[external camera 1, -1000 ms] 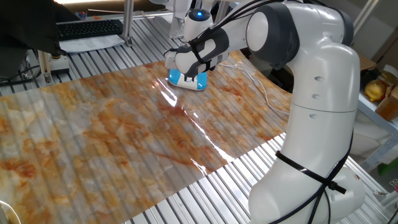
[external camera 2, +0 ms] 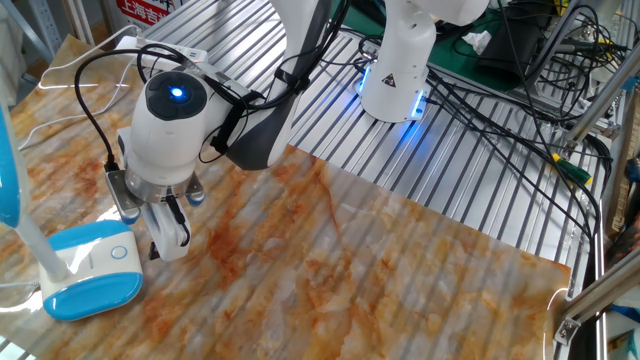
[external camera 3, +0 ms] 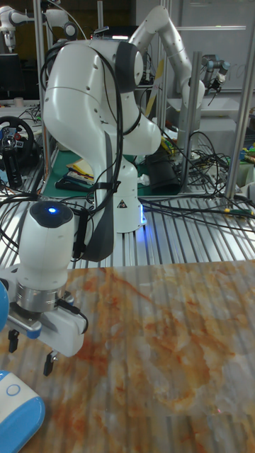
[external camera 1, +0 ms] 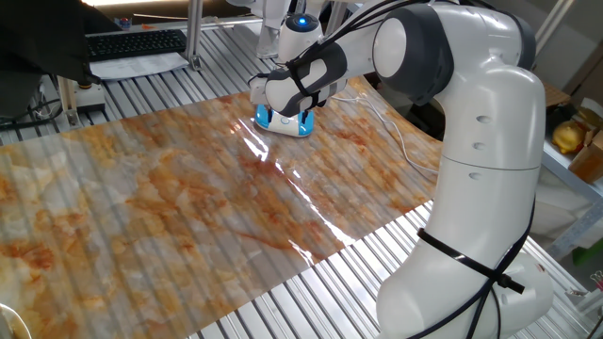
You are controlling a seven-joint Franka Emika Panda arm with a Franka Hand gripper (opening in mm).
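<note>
A white and blue desk lamp has its base (external camera 2: 92, 268) on the marbled sheet, with a round button (external camera 2: 118, 253) on top. The lamp's stem rises at the left edge of exterior view 2, where its blue head (external camera 2: 8, 180) is partly cut off. My gripper (external camera 3: 32, 352) points down close to the base, its two dark fingertips (external camera 3: 49, 364) spread apart and nothing visible between them. From exterior view 1, the fingers overlap the lamp base (external camera 1: 285, 126); contact with it cannot be made out.
The marbled sheet (external camera 2: 400, 270) is bare across its middle and right. A white cable (external camera 1: 400, 137) runs over its far side. Slatted metal table (external camera 1: 349, 282) surrounds the sheet. A keyboard (external camera 1: 137, 43) lies at the back, and loose black cables (external camera 2: 520, 150) lie near my arm's base.
Compared with one second ago, the fingers look farther apart. The arm and lamp base keep their places.
</note>
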